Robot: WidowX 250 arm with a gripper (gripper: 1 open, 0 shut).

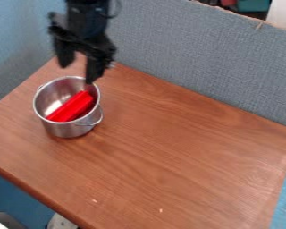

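A steel pot (pixel 90 121) with a wire handle stands at the left of the wooden table, a red oblong object (pixel 71 106) lying inside it. My dark gripper (pixel 79 64) hangs above the back of the pot, open and blurred, with nothing clearly visible between its fingers.
The wooden table (pixel 181 161) is clear to the right of the pot. Grey padded walls (pixel 193 54) bound it at the back and left. A blue tape strip (pixel 282 197) is at the right.
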